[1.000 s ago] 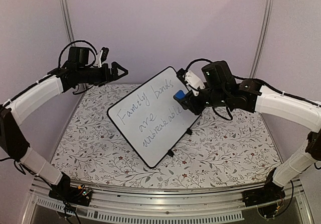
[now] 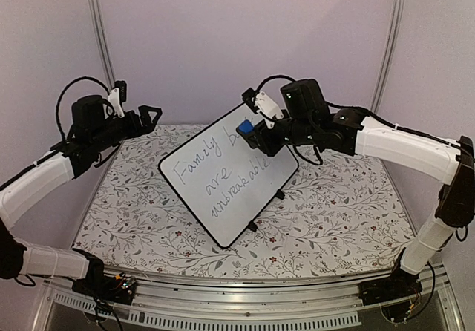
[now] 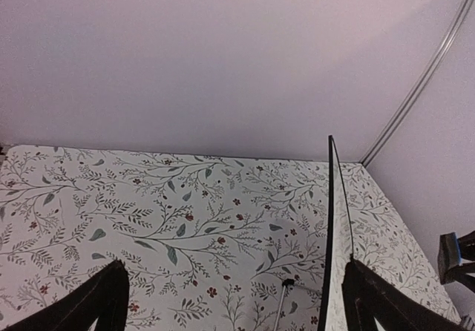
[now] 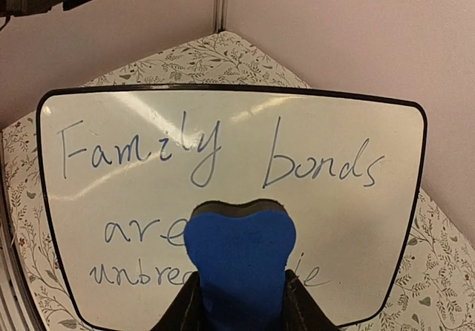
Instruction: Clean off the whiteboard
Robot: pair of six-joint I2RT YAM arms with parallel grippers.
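The whiteboard [image 2: 223, 197] leans at an angle in the middle, bearing blue handwriting "Family bonds are unbreakable", partly hidden in the right wrist view. My right gripper [image 2: 260, 139] is over the board's upper right part, shut on a blue eraser [image 4: 239, 257] with a dark pad on its far side. My left gripper [image 2: 148, 116] is up at the left, beside and apart from the board, open with nothing between its fingers; in the left wrist view the board shows edge-on at the right.
The floral table surface [image 2: 133, 205] is clear around the board. Pale walls stand at the back and both sides, and a metal rail [image 2: 200, 312] runs along the front. Dark clips hold the board's lower right edge.
My left gripper has moved left, away from the board. My right gripper has moved left and slightly up with the eraser, across the board's upper part.
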